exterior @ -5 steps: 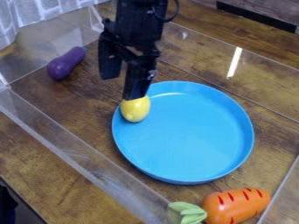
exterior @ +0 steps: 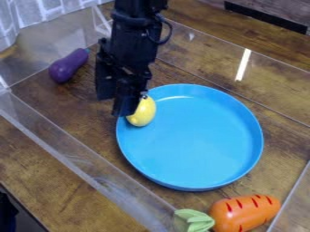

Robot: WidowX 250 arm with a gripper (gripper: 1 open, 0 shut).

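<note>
The black gripper (exterior: 129,98) points downward at the upper left rim of a blue plate (exterior: 191,145), right by a yellow oval object (exterior: 144,113) that rests on the plate's left part. The gripper partly covers the yellow object; whether its fingers touch it, and how far apart they stand, is unclear.
A purple eggplant (exterior: 68,65) lies at the upper left. An orange carrot (exterior: 242,214) with a pale green top lies at the bottom right. Clear walls run along the left. Bare wooden surface shows behind and right of the plate.
The gripper has moved down and slightly left, closer to the yellow object, and now covers more of it. The plate, eggplant and carrot have not visibly moved.
</note>
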